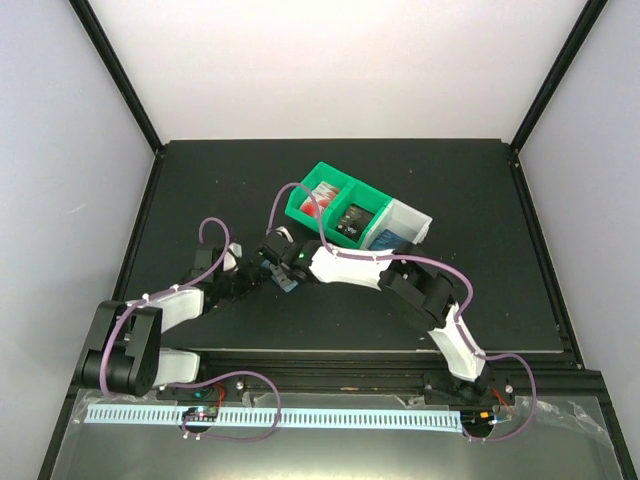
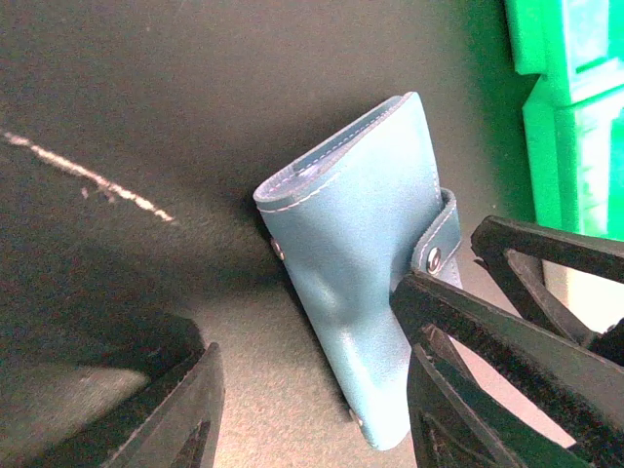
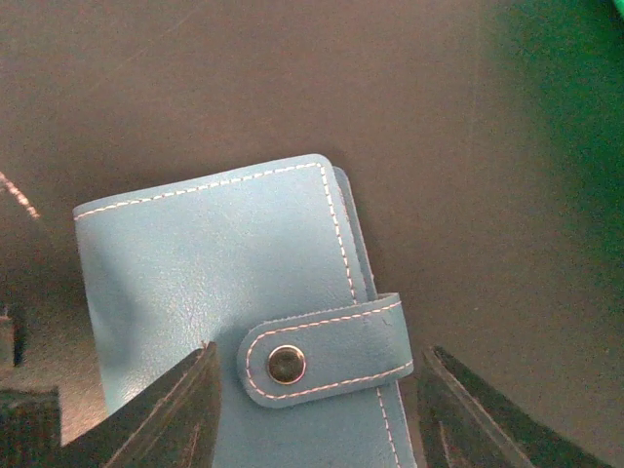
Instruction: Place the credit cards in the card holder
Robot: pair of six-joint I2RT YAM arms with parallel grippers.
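The blue-grey card holder (image 1: 287, 282) is on the dark table between the two grippers, partly covered by the right one. A strap (image 3: 327, 353) with a metal snap lies across its front. In the left wrist view the card holder (image 2: 366, 244) appears narrow, with its layered top edge showing. My left gripper is open, and the holder's lower end reaches toward its right finger. My right gripper has its fingers apart, one either side of the strap; whether they touch the holder is unclear.
A green tray (image 1: 374, 199) with a white compartment (image 1: 424, 226) stands behind the right arm. It holds a red-and-white item (image 1: 320, 197), a dark item (image 1: 354, 221) and a blue item (image 1: 387, 240). Both arms crowd close together; the table's far left and right are clear.
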